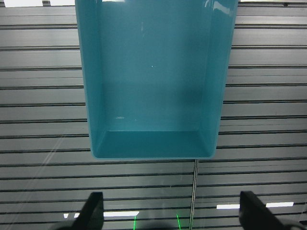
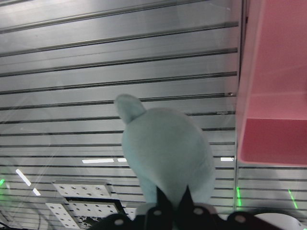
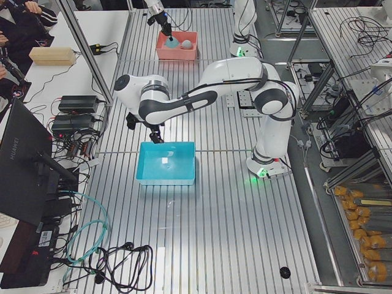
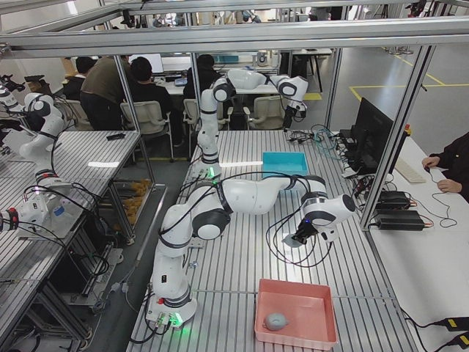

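Observation:
A pale blue plush toy (image 2: 165,143) hangs from my right gripper, whose fingertips are shut on it, outside a pink bin (image 2: 273,139) and beside its wall. In the camera right view a grey plush (image 4: 275,321) lies inside the pink bin (image 4: 294,287). My left gripper is over the table near a blue bin (image 1: 151,96), its fingers wide apart with nothing between them. The blue bin looks empty in the left wrist view.
The slatted table (image 3: 220,220) has bare room around both bins. Black cables (image 3: 125,263) lie at one corner. A monitor (image 3: 27,159) and power units (image 3: 76,104) stand along the side bench.

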